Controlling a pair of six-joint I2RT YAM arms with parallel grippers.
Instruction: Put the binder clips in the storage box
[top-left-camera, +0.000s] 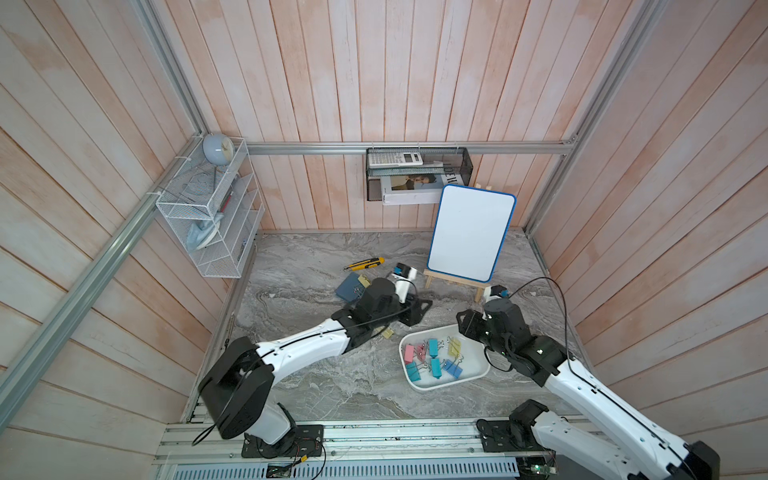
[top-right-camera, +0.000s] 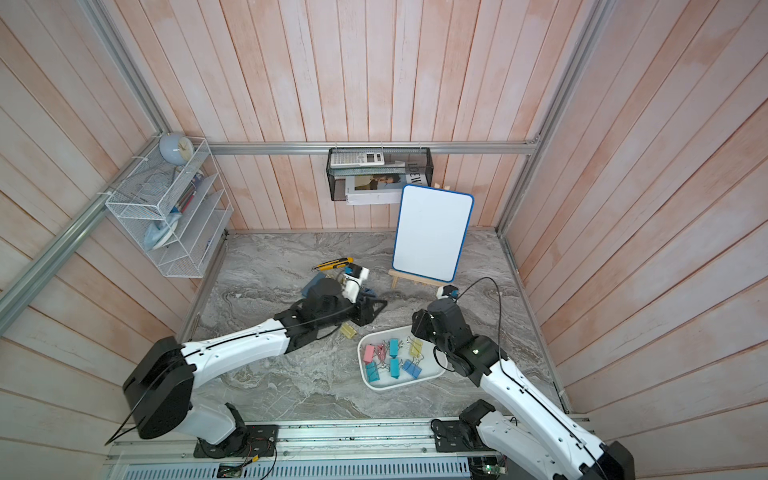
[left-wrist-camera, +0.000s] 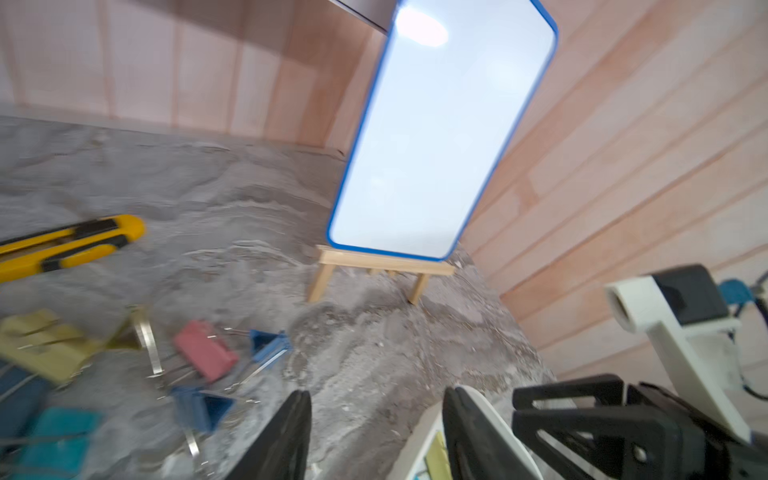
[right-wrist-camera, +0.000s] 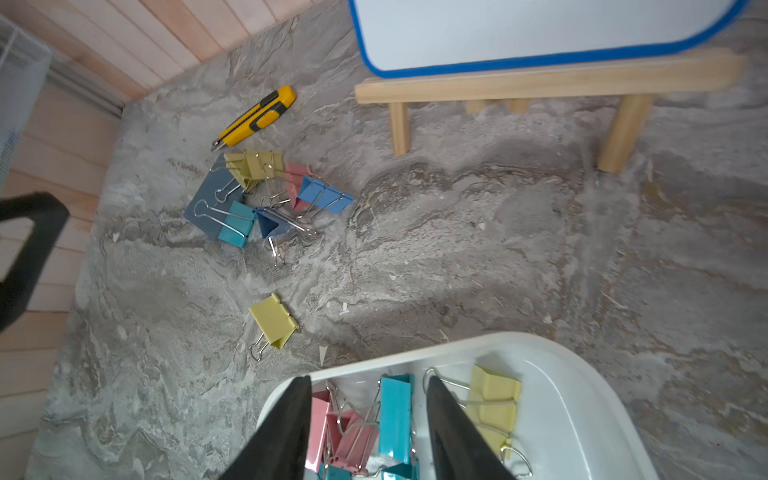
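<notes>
The white storage box (top-left-camera: 477, 370) stands at the front of the table, with several pink, teal, yellow and blue binder clips lying in it. Outside it, a lone yellow clip (right-wrist-camera: 273, 321) rests to the left. Farther back lies a cluster with blue clips (right-wrist-camera: 325, 194), a teal clip (right-wrist-camera: 237, 224), yellow clips (right-wrist-camera: 254, 166) and a pink clip (left-wrist-camera: 206, 349). Left of and behind the box, my left gripper is held above the table, open and empty. My right gripper hangs over the box's back right side, open, nothing between its fingers.
Behind the box a whiteboard (top-left-camera: 472, 232) stands on a wooden easel. A yellow utility knife (right-wrist-camera: 256, 117) and a dark blue notepad (right-wrist-camera: 209, 198) lie near the clip cluster. Both grippers are close together; the front left of the table is clear.
</notes>
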